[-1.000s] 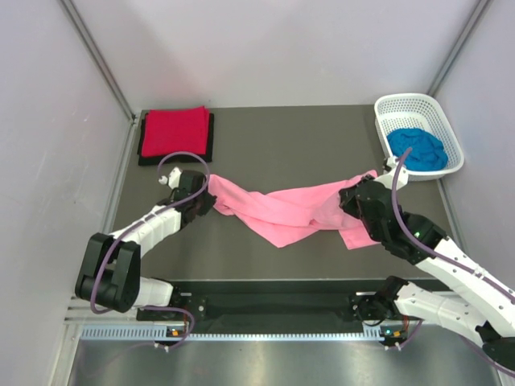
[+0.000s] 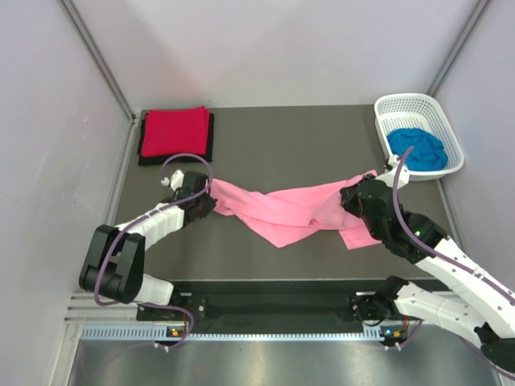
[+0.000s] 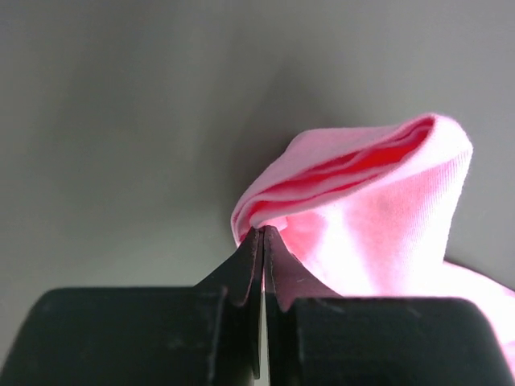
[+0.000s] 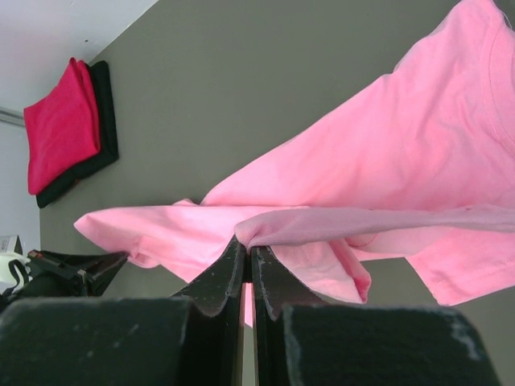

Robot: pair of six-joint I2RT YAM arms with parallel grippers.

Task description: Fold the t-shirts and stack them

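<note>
A pink t-shirt lies bunched and twisted across the middle of the table. At its left end my left gripper is shut, with the folded pink edge pinched at its fingertips. Over the shirt's right part, my right gripper is shut on a raised fold of the same cloth, which stretches off to the right in the right wrist view. In the top view the right arm covers part of the shirt's right end. A folded red t-shirt rests on a folded black one at the back left.
A white basket at the back right holds a crumpled blue cloth. Bare table shows behind the pink shirt and in front of it. Walls enclose the left, back and right.
My left arm has shifted very slightly to the right. The right arm and the pink shirt look the same.
</note>
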